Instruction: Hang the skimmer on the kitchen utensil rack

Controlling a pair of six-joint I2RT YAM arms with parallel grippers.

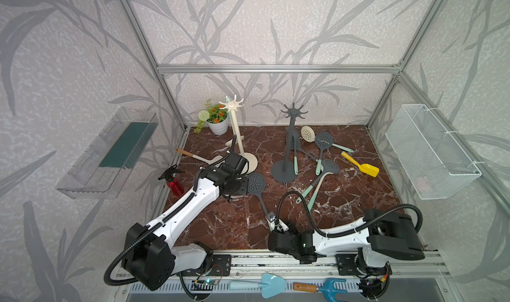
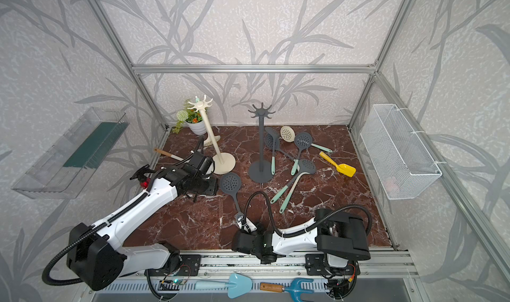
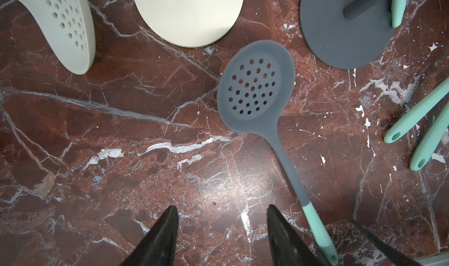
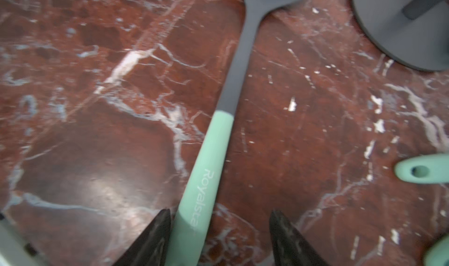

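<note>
A grey skimmer with a mint handle [image 3: 255, 85] lies on the marble tabletop, its perforated head [image 1: 256, 182] toward the racks. My right gripper is open low over the mint handle [image 4: 201, 191]. The handle runs between its fingers, close against or near the left one; contact cannot be told. Left of the skimmer, my left gripper hangs open above bare tabletop with nothing between its fingers. A dark grey utensil rack [image 1: 290, 137] and a cream one [image 1: 236, 126], both topped with hooks, stand behind the skimmer head.
Several other utensils lie right of the grey rack, among them a yellow scoop [image 1: 366, 169] and a skimmer with a dark head [image 1: 323, 140]. A red spray bottle [image 1: 173, 184] and a flowerpot [image 1: 217, 125] are at the left. Bare tabletop shows at the front left.
</note>
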